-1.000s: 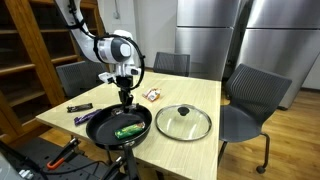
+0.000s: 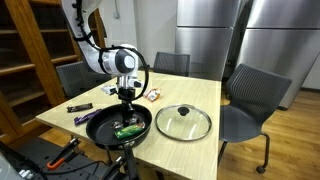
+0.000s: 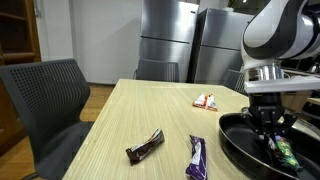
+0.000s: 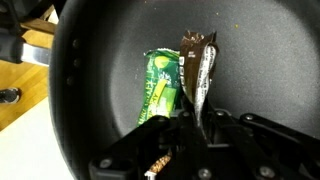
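A large black pan (image 2: pixel 96 139) holds a green packet (image 2: pixel 130 131) and a brown-wrapped bar (image 4: pixel 198 62). In the wrist view the green packet (image 4: pixel 160 84) lies against the pan floor, just left of the bar. My gripper is shut on the brown-wrapped bar, whose upper end sticks out beyond the fingers. From the second exterior view, the gripper (image 3: pixel 270 136) points down inside the pan, close to the green packet (image 3: pixel 286 155). The bar's lower part is mostly hidden behind the gripper.
A glass lid (image 2: pixel 183 123) lies on the table right of the pan. A dark wrapped bar (image 3: pixel 145 147) and a purple one (image 3: pixel 198 158) rest outside the pan. Farther back is a red-and-white packet (image 3: pixel 205 102). Bare tabletop lies between these and the chairs.
My gripper has shifted a little to the right over the pan. The green packet, the pan and the lid look unmoved.
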